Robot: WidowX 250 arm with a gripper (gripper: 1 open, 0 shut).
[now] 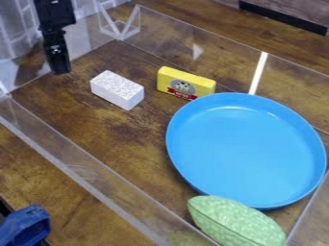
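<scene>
At the upper left edge, against the clear wall of the enclosure, is my dark gripper [58,56], pointing down; it is small and dark, so its fingers are hard to make out. To its right a white speckled block [117,88] lies on the wooden floor [96,130]. Farther right lies a yellow box [186,83] with a red label. A large blue plate [244,149] fills the right side.
A green leaf-shaped object [236,221] lies at the bottom right, below the plate. A blue item [23,226] sits at the bottom left corner. The floor left of the plate is clear.
</scene>
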